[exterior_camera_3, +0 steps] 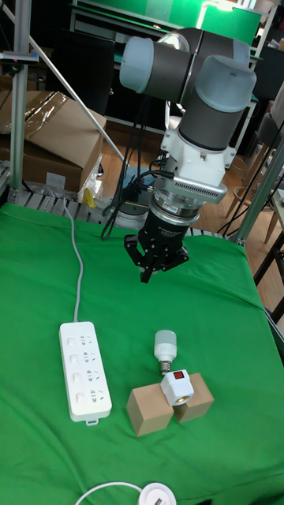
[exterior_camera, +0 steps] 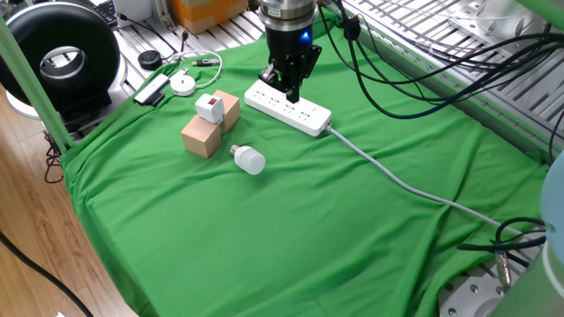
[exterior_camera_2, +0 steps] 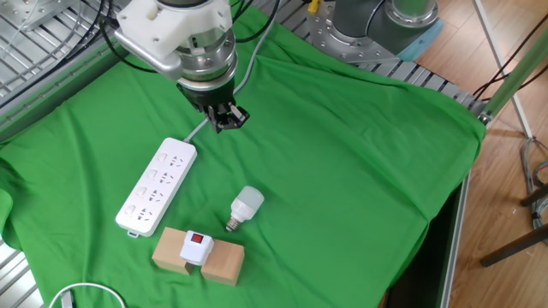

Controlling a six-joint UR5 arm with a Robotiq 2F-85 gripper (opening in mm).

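My black gripper (exterior_camera_3: pixel 146 274) hangs above the green cloth, fingers pointing down. No object shows at its tips, but how far apart its fingers stand is unclear. A white light bulb (exterior_camera_2: pixel 247 205) with a metal screw base lies on its side on the cloth. Near that base, a white socket adapter (exterior_camera_2: pixel 197 248) with a red switch rests across two wooden blocks (exterior_camera_3: pixel 151 409) (exterior_camera_2: pixel 223 262). The long white power strip (exterior_camera_3: pixel 82 370) lies flat on the cloth. In exterior view 1 the gripper (exterior_camera: pixel 288 93) overlaps the strip (exterior_camera: pixel 311 121); the other views show it apart from it.
A grey cable (exterior_camera: pixel 401 182) runs from the strip across the cloth. Beyond the blocks lie a round white puck (exterior_camera: pixel 182 84) with its cord and a small white device (exterior_camera: pixel 152 89). Black cables hang beside the arm. Much of the green cloth (exterior_camera: pixel 264 238) is clear.
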